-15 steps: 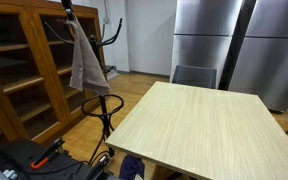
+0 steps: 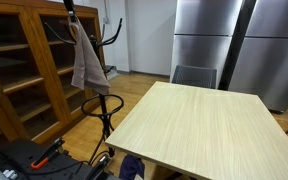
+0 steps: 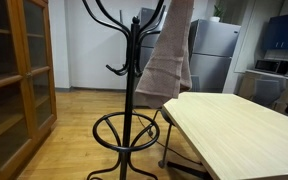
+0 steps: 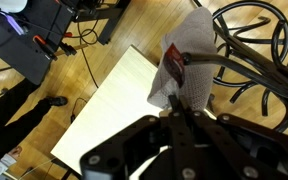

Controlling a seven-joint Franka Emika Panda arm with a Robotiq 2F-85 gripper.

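Note:
A greyish-pink cloth (image 2: 88, 62) hangs from my gripper (image 2: 68, 8) at the upper left of exterior view 1. Exterior view 2 shows the lower part of the cloth (image 3: 167, 65) to the right of the black coat rack's pole (image 3: 132, 75), with its upper end cut off by the frame. From the wrist, the cloth (image 4: 171, 72) runs up to the fingertips of my gripper, shut with the fabric at them. A dark rack arm (image 4: 219, 60) passes close beside the cloth there; whether the cloth rests on it, I cannot tell.
A pale wooden table (image 2: 199, 125) with a bare top fills the right side, a dark chair (image 2: 194, 76) behind it. Glass-door cabinets (image 2: 19, 75) stand left of the rack. Cables (image 2: 89, 160) lie on the floor near the arm's base.

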